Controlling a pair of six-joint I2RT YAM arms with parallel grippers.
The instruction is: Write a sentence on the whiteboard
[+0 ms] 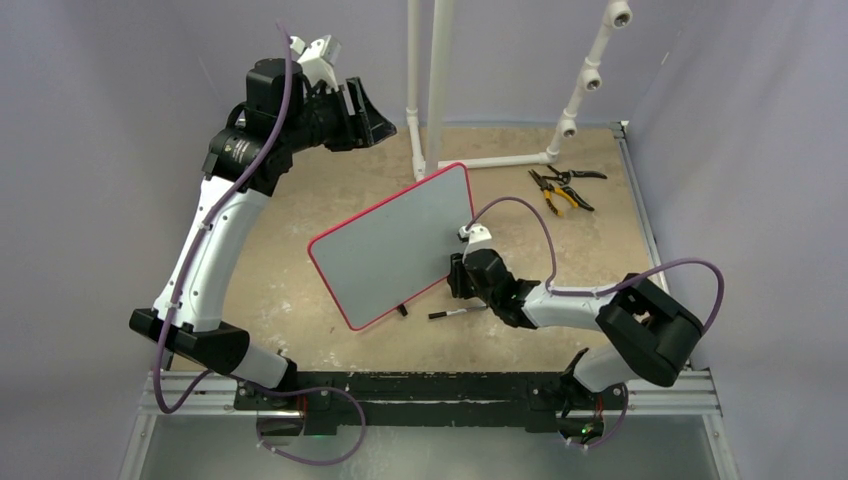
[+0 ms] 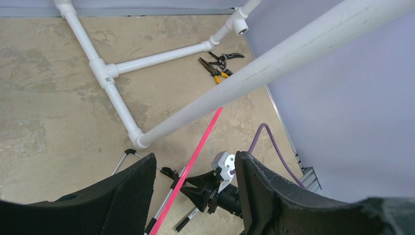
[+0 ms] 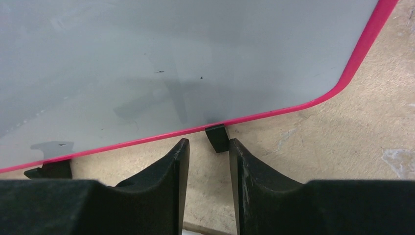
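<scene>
A grey whiteboard with a red rim lies tilted mid-table; its surface fills the upper right wrist view. A marker lies below it. My right gripper is at the board's lower right edge; its fingers stand apart in the right wrist view, just below a small black block on the rim, with nothing clearly held. My left gripper hangs high at the upper left, beyond the board, open and empty; in its wrist view the board is seen edge-on.
A white pipe frame stands at the back, with a long pipe crossing the left wrist view. Pliers and cutters lie at the back right. Bare table surrounds the board on the left and right.
</scene>
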